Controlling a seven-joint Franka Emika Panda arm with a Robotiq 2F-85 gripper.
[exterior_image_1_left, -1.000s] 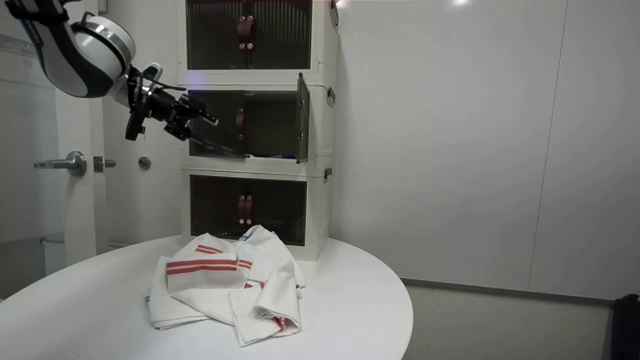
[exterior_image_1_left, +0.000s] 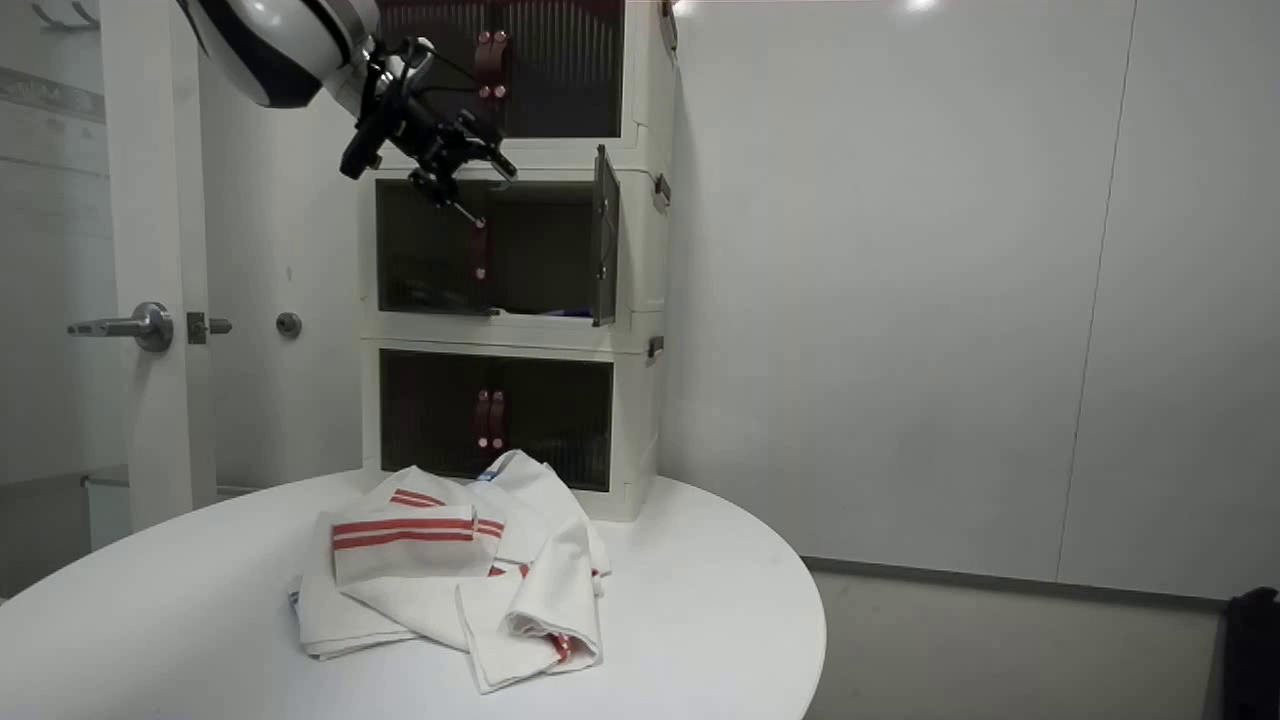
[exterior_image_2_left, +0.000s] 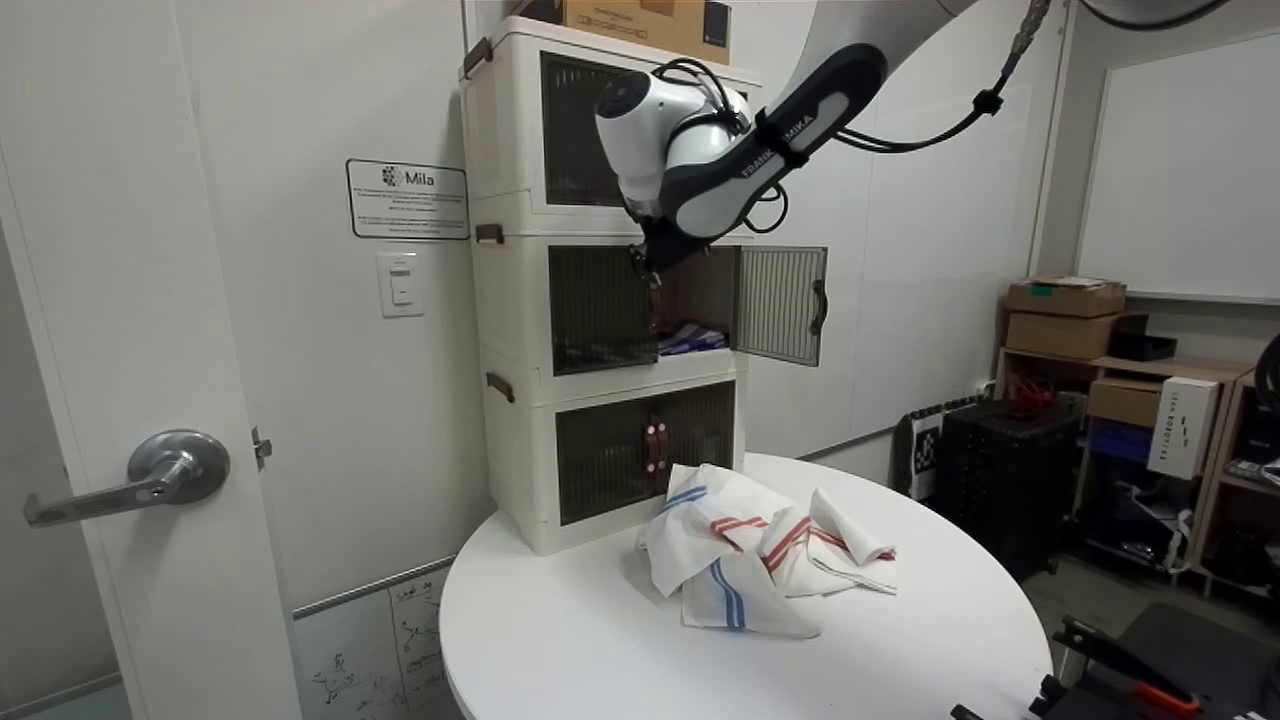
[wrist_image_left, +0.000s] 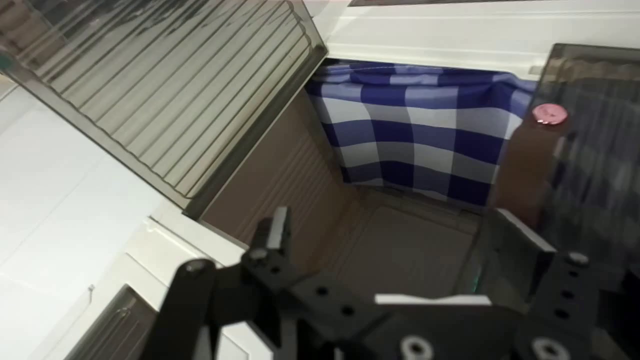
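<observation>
My gripper is open and empty, its two fingers wide apart in the wrist view. It hangs before the middle cabinet, level with the top part of its front. The cabinet's right door (exterior_image_2_left: 780, 304) is swung open; the left door (exterior_image_1_left: 428, 246), with its brown strap handle (wrist_image_left: 528, 174), is closed. Inside the compartment lies a blue and white checked cloth (wrist_image_left: 423, 126), apart from my fingers. White towels (exterior_image_2_left: 744, 600) with red and blue stripes lie crumpled on the round white table (exterior_image_1_left: 720, 600).
Closed cabinets stand above (exterior_image_1_left: 564, 72) and below (exterior_image_1_left: 558, 420) the middle one. The open door juts out beside the compartment's entrance. Bare tabletop surrounds the towels, and a white wall (exterior_image_1_left: 900, 300) stands to the right.
In exterior view 1 my arm and gripper have moved right and up, from in front of the closed left door to near the compartment opening. Towels and doors look unmoved.
</observation>
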